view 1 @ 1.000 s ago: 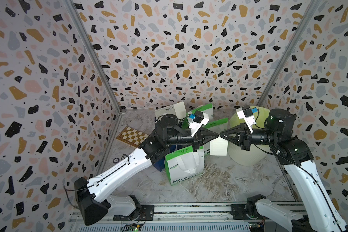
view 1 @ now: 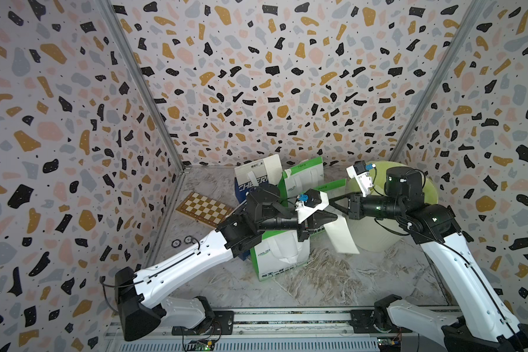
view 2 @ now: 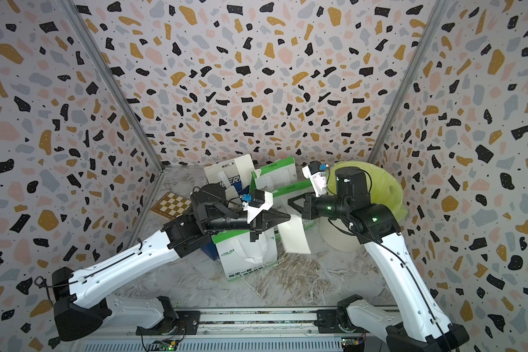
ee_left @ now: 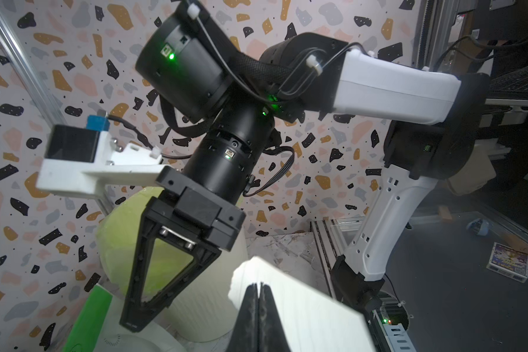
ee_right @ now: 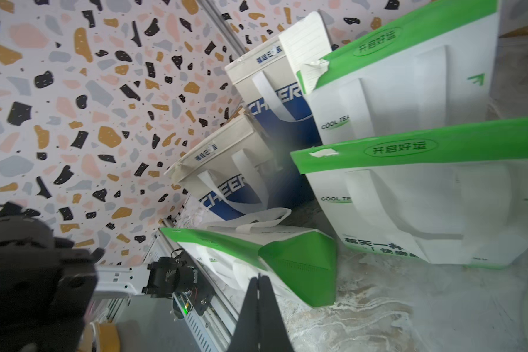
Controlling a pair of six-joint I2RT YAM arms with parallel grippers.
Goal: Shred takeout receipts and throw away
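A white paper receipt [view 1: 341,237] hangs at a slant from the fingertips of my left gripper [view 1: 335,216], which is shut on it. In the left wrist view the receipt [ee_left: 296,308] leans off to the right of the shut fingers. My right gripper is shut with nothing between its fingers; the sheet lies outside them. From the top left view its tips hover just above and behind the left gripper's tips. A pale bin [view 1: 374,235] with a yellow-green liner stands behind the right arm, its mouth partly covered by that arm.
Green-and-white takeout bags [view 1: 281,255] stand and lie around the middle. A blue-and-cream bag [ee_right: 228,176] is behind them, with a paper slip [ee_right: 306,40] on another. A checkerboard [view 1: 204,209] lies at left. Small black rings lie on the front left of the table.
My right gripper reached the top of the receipt, but its fingers closed without catching the paper. Both grippers have turned, and the right one has swung from facing the left gripper to pointing past it. The receipt, hanging straight between both tips before, now slants from the left gripper alone.
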